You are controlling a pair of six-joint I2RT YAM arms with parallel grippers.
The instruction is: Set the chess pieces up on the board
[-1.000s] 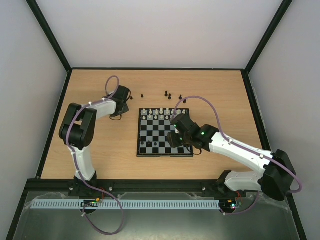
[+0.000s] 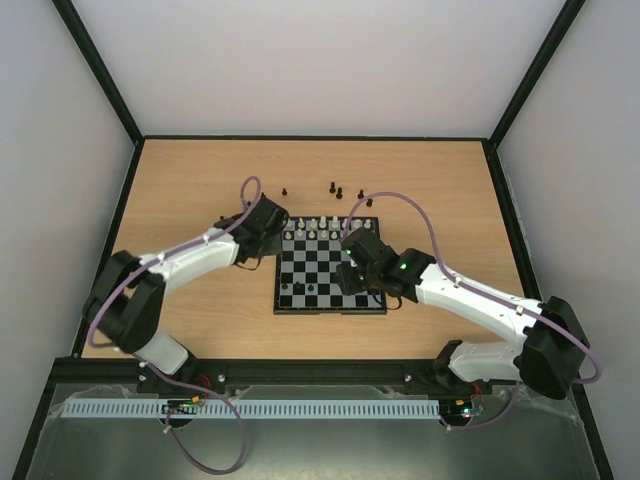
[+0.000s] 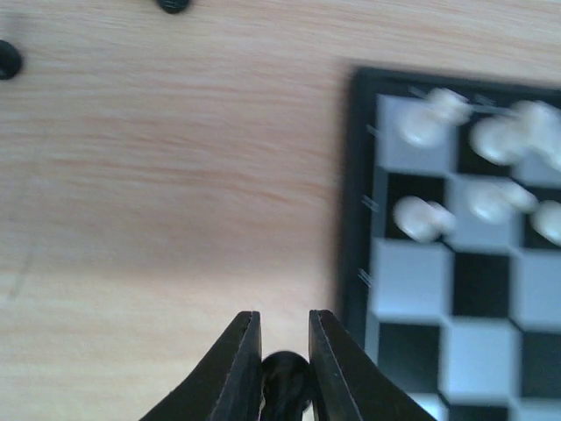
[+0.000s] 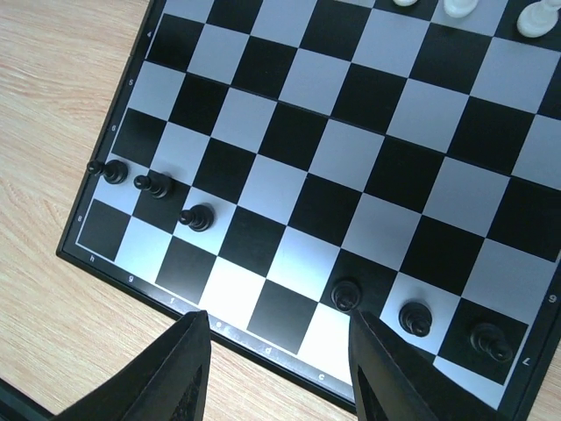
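A black chess piece (image 3: pixel 286 386) sits between the fingertips of my left gripper, which is shut on it near the left side of the board. The chessboard (image 2: pixel 312 265) lies mid-table. White pieces (image 3: pixel 423 219) stand in rows at its far end. Along the near side, three black pawns (image 4: pixel 200 217) stand towards one corner and three more black pawns (image 4: pixel 415 318) towards the other. My right gripper hovers over the board's near edge, its fingers apart and nothing between them.
Several loose black pieces (image 2: pixel 339 193) stand on the table beyond the board's far edge. Another black piece (image 2: pixel 284 191) is by itself farther left. The wooden table (image 2: pixel 190 180) is bare at the far left.
My left arm has swung right and towards the near side, from the table's left to the board's left edge. The right arm looks unmoved.
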